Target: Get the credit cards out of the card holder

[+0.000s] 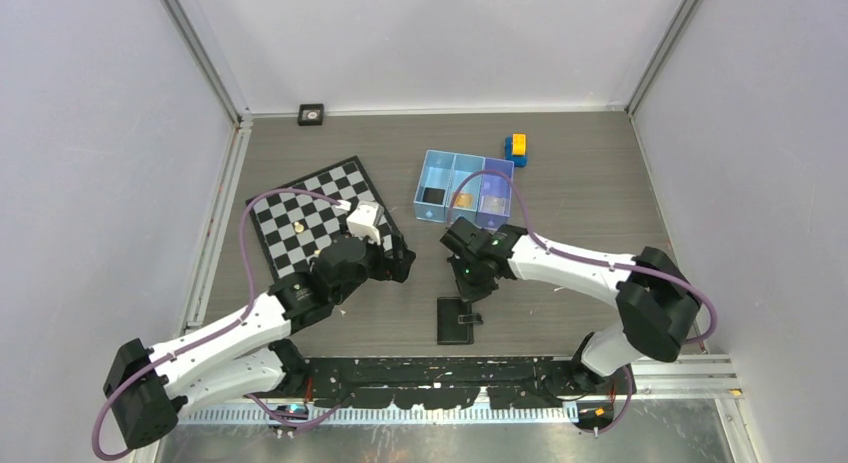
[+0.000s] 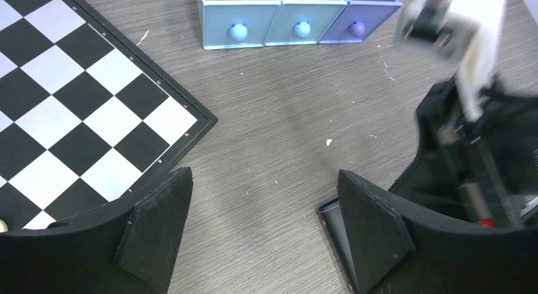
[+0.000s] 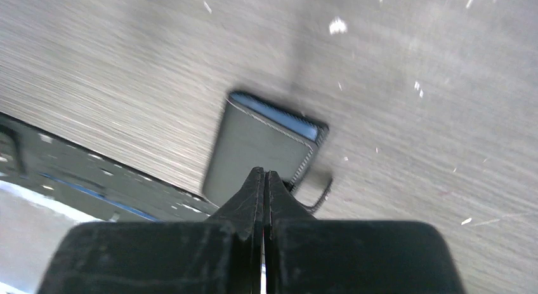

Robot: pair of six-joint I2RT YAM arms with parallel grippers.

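The black card holder (image 1: 452, 325) lies on the table near the front edge, its strap sticking out to the right; in the right wrist view its dark cover (image 3: 254, 148) shows a blue strip along one edge. My right gripper is shut, nothing visible between its fingers, hanging just behind and above the holder. My left gripper stands open beside the chessboard, nothing between its fingers; part of the holder shows behind its right finger. I cannot see cards clearly.
A chessboard (image 1: 310, 218) with pieces lies at left, a blue three-compartment bin (image 1: 438, 173) at the back middle, a yellow-blue toy (image 1: 517, 148) and small black box (image 1: 311, 114) behind. Bare table lies to the right.
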